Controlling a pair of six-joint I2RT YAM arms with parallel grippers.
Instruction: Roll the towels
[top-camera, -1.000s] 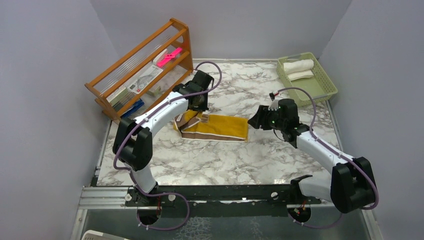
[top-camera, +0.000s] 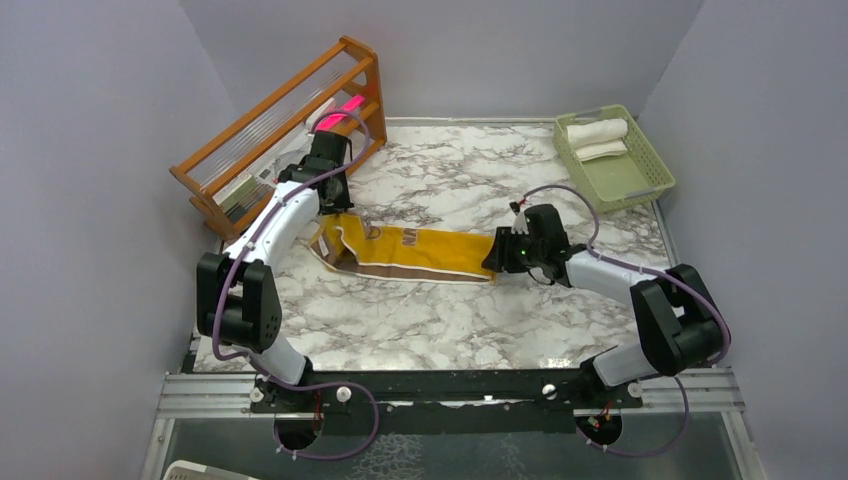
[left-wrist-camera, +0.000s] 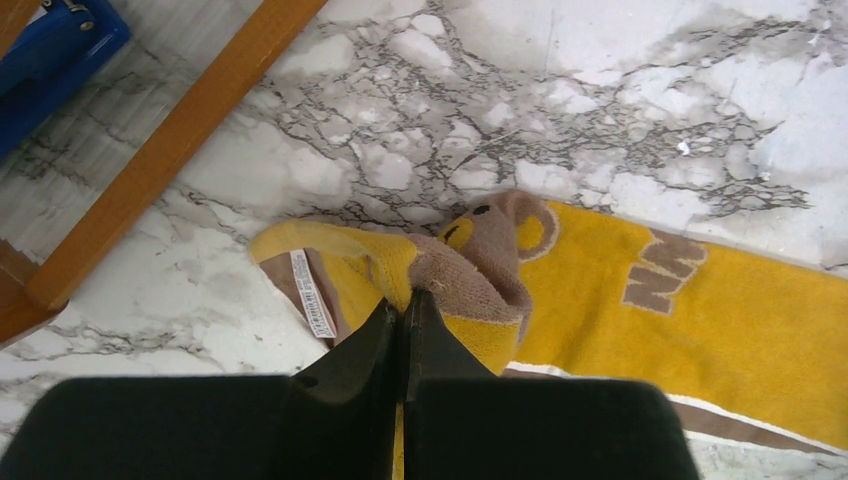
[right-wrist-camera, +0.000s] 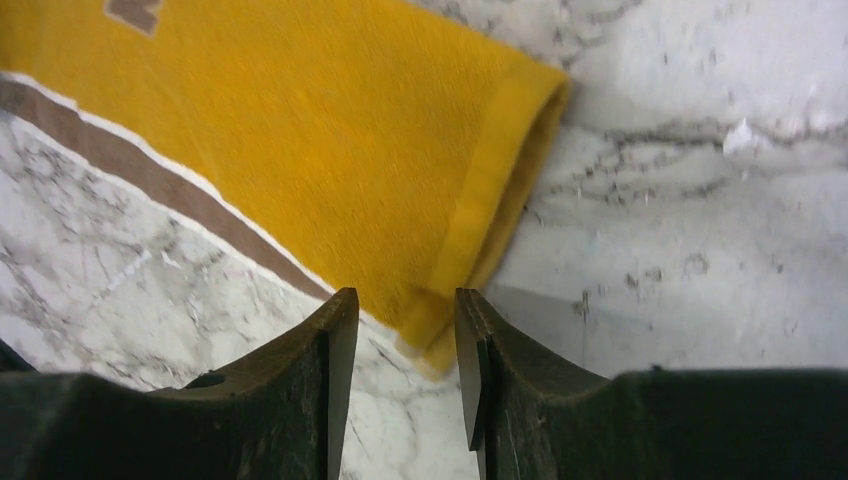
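A yellow towel (top-camera: 440, 248) with a brown, white-edged border lies lengthwise across the marble table. Its left part is bunched and raised where my left gripper is shut on a fold of it; the cloth (left-wrist-camera: 455, 285) gathers around those fingertips. Toward the other end, the towel lies flat, and its edge (right-wrist-camera: 490, 190) shows folded layers. My right gripper is part open at the near corner of that end, one finger on each side of it, with no firm hold showing.
A wooden rack (top-camera: 285, 125) stands close to the left arm at the back left. The green basket (top-camera: 640, 165) at the back right contains rolled white towels (top-camera: 598, 135). The table's front is clear.
The left gripper has moved left, drawing the towel's bunched left end out with it. My right gripper has come left and slightly nearer, onto the towel's right end.
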